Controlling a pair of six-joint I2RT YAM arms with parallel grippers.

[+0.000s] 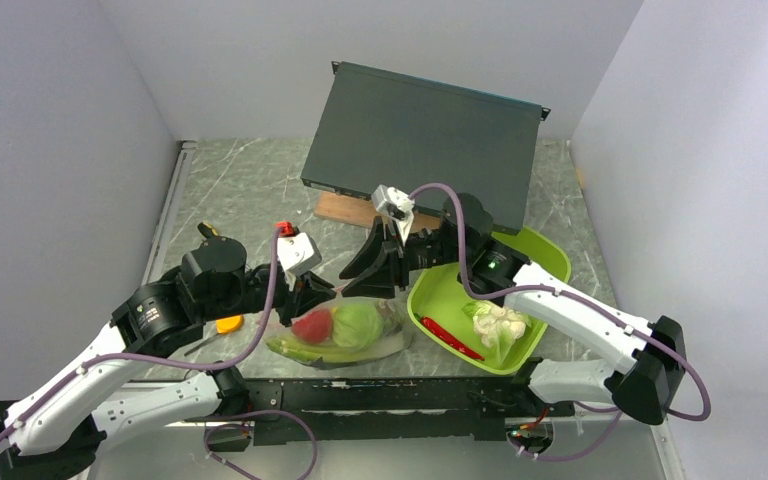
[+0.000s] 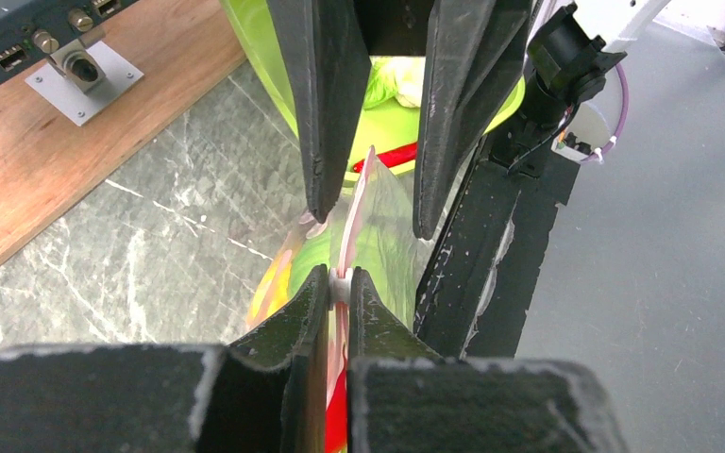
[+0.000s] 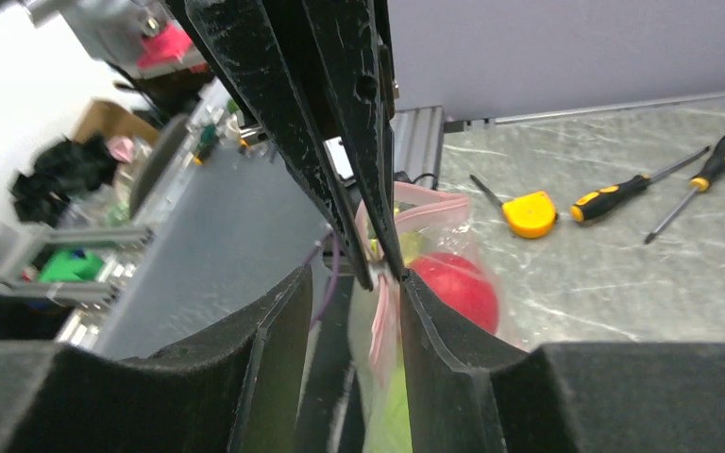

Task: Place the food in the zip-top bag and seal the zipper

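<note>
The clear zip top bag (image 1: pixel 390 335) lies near the table's front edge, with a red round food (image 1: pixel 313 326), a green round vegetable (image 1: pixel 357 325) and long green food (image 1: pixel 295 349) inside. My left gripper is shut on a small white piece at the bag's pinkish zip edge (image 2: pixel 351 222), apparently the slider. Opposite it, my right gripper stands open around the same edge, its fingers (image 2: pixel 319 160) apart on either side. In the right wrist view the red food (image 3: pixel 458 291) shows through the plastic.
A green basket (image 1: pixel 556 257) on the right holds a red pepper (image 1: pixel 450 338) and cauliflower (image 1: pixel 500 324). A dark flat box (image 1: pixel 425 140) over a wooden board (image 1: pixel 343 208) fills the back. A yellow tape measure (image 3: pixel 531 215) and screwdrivers (image 3: pixel 614 196) lie on the left.
</note>
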